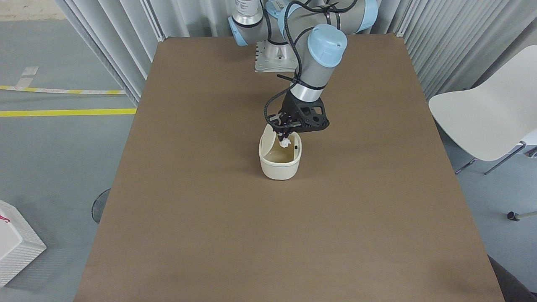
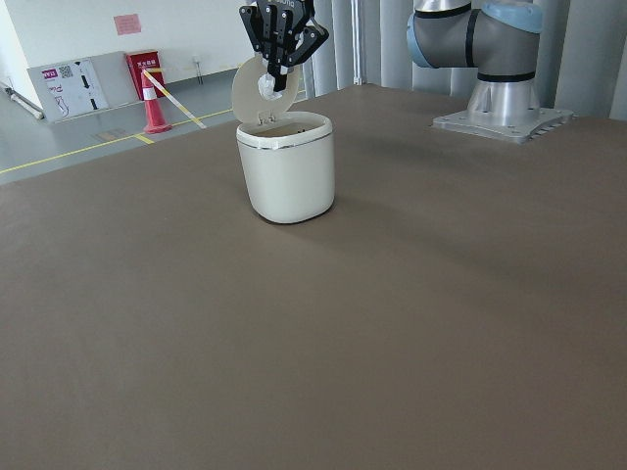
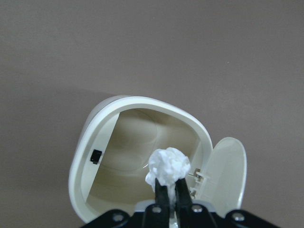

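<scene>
A small white bin (image 1: 279,168) stands upright on the brown table, its lid (image 2: 250,93) raised; it also shows in the wrist view as an open container (image 3: 80,175) with an empty-looking beige inside. My gripper (image 1: 282,136) is over the bin's opening, shut on a crumpled white tissue (image 3: 167,166), which sticks out from between the black fingertips. In the left view the tissue (image 2: 270,88) hangs just above the rim, in front of the raised lid.
The brown table (image 1: 282,236) is clear around the bin. My own arm's base (image 2: 490,122) stands at the back. A white chair (image 1: 483,115) is beside the table's right edge.
</scene>
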